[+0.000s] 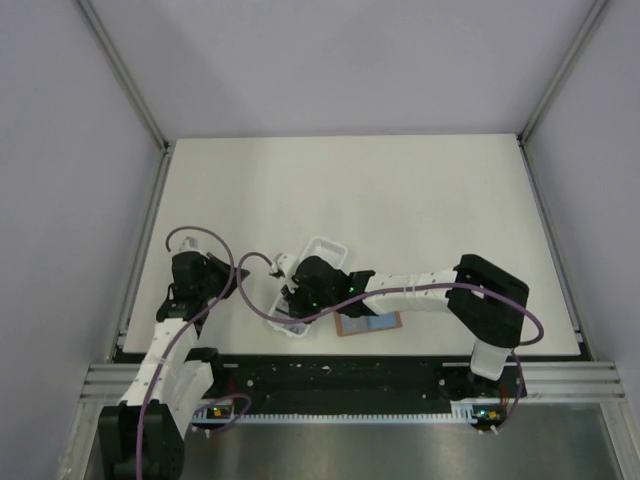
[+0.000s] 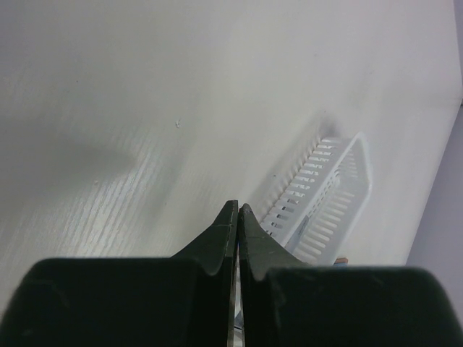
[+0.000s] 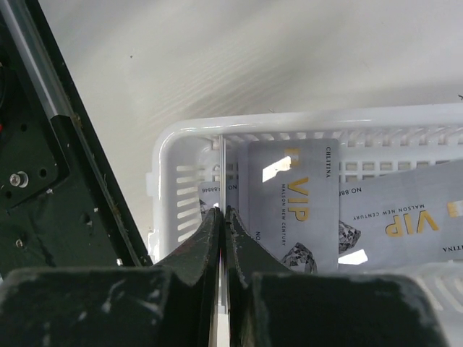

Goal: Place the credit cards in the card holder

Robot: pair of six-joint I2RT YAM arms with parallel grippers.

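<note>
In the right wrist view my right gripper is shut on a silver card (image 3: 223, 170), which stands upright and shows only its thin edge. It is at the near end of a white slotted basket (image 3: 172, 148). Inside the basket lie more silver VIP cards, among them one flat card (image 3: 293, 199) close beside the fingers and another card (image 3: 405, 217) farther along. My left gripper is shut with nothing between its fingers, raised over the table left of the basket. A flat wood-edged, blue-grey item (image 1: 380, 322), possibly the card holder, is partly hidden by the right arm.
The white table (image 1: 400, 190) is clear behind the basket and across its right side. A dark frame rail (image 3: 79, 166) runs close along the near end of the basket.
</note>
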